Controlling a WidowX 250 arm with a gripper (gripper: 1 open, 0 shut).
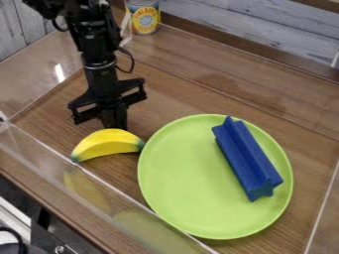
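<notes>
The black gripper [113,117] points down at the wooden table, left of centre, just behind a yellow toy banana [109,143]. Its fingertips are close together and shut, with nothing visible between them; whether they touch the banana is hard to tell. A large green plate [185,193] lies at the right, holding a long blue block [245,159] on its right side.
A can with a yellow label [143,20] stands at the back near the wooden wall. A clear plastic edge runs along the near left. The table's middle and back right are bare.
</notes>
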